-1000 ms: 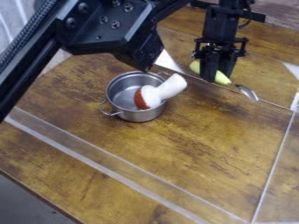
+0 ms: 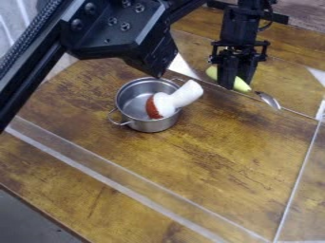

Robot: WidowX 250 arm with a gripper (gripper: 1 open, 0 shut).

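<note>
My black gripper (image 2: 235,71) points down at the upper right, its fingertips around or just over a pale yellow-green elongated object (image 2: 240,83) lying on the table; whether the fingers grip it cannot be told. A small silver spoon (image 2: 269,100) lies just right of it. At centre left a steel pot (image 2: 127,107) holds a white cylindrical object (image 2: 180,97) with a red-brown part, leaning over the rim.
The wooden table (image 2: 152,180) is clear across the front, with pale tape lines along it. A large black arm part covers the upper left. A white piece lies behind the pot.
</note>
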